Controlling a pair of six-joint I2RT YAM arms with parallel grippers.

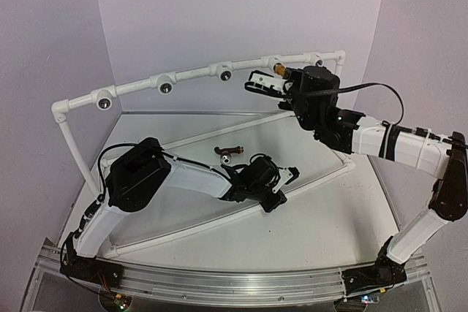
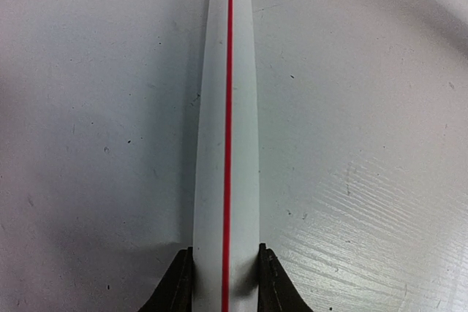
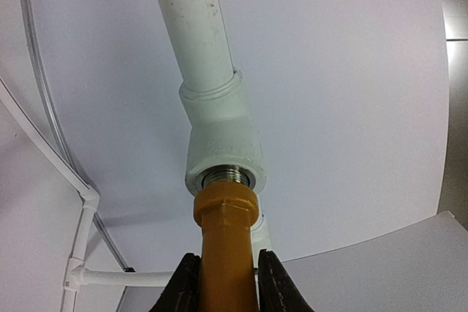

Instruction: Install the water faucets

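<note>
My right gripper is shut on an orange faucet [image 3: 227, 239], one finger on each side of its body. Right at the mouth of a white tee fitting [image 3: 227, 147] sits the faucet's end, with metal threads showing between them; how deep it sits cannot be told. From above, the orange faucet [image 1: 279, 69] meets the upper pipe right of centre. Down at the front, my left gripper is shut on the frame's lower white pipe [image 2: 212, 144], marked by a red line. A brown faucet [image 1: 232, 150] lies on the floor inside the frame.
Along the upper pipe [image 1: 194, 74] several other tees face forward with dark round openings, such as the leftmost tee [image 1: 104, 98]. White floor [image 1: 322, 231] is clear at front right. The left arm crosses the frame's lower left.
</note>
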